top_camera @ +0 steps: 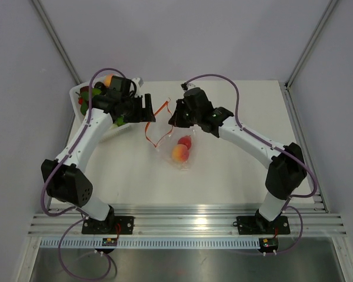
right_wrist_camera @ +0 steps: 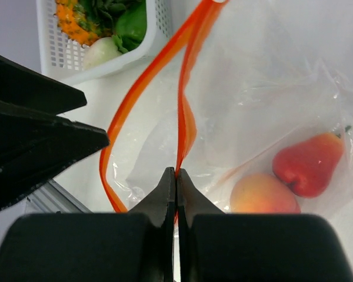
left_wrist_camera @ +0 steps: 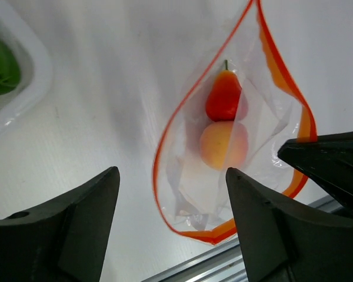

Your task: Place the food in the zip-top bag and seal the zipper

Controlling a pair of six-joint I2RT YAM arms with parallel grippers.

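A clear zip top bag [top_camera: 175,158] with an orange rim stands mouth-open at mid-table. Inside lie a peach-like fruit [top_camera: 180,153] and a red pepper or pear-shaped fruit [top_camera: 185,141], both clear in the left wrist view. My right gripper is shut with the thin orange rim [right_wrist_camera: 188,126] between its tips. Just left of the bag mouth, my left gripper [top_camera: 147,108] is open; its spread fingers [left_wrist_camera: 94,202] have nothing gripped between them, and the bag mouth shows beyond.
At the back left, a white basket [top_camera: 74,101] holds several foods, partly behind the left arm. An orange fruit [top_camera: 109,80] is at its far edge. To the right of the bag, the table [top_camera: 235,176] is clear.
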